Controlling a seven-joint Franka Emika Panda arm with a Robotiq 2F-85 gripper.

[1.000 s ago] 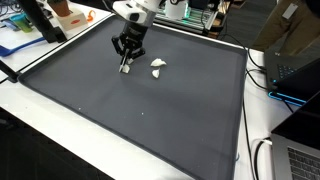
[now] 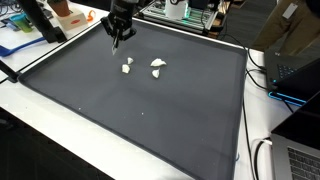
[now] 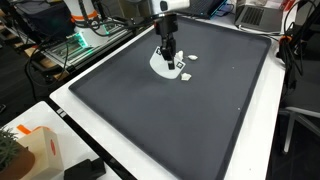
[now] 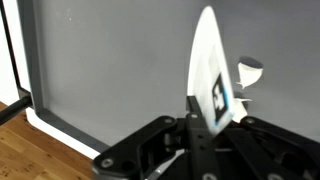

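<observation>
My gripper is shut on a thin, flat white piece [image 4: 207,60], which juts out from the fingers and tapers to a point in the wrist view. Seen from exterior view 2, the held piece [image 3: 161,66] looks broad and rounded beneath the gripper [image 3: 168,50]. In exterior view 1 the gripper [image 2: 116,30] is at the far left part of the dark board, and the piece shows only as a thin light sliver [image 2: 114,42]. Several small white pieces lie apart on the board, among them one [image 2: 158,63] with another [image 2: 155,73] close by.
The dark board [image 2: 150,110] with its pale border is mostly bare toward the front. Laptops [image 2: 288,125] stand at the right in exterior view 1. A potted cactus [image 3: 10,155] is at the near left corner in exterior view 2.
My gripper has moved left and back, away from the small white pieces, and it looks higher. The loose pieces on the board have stayed in place.
</observation>
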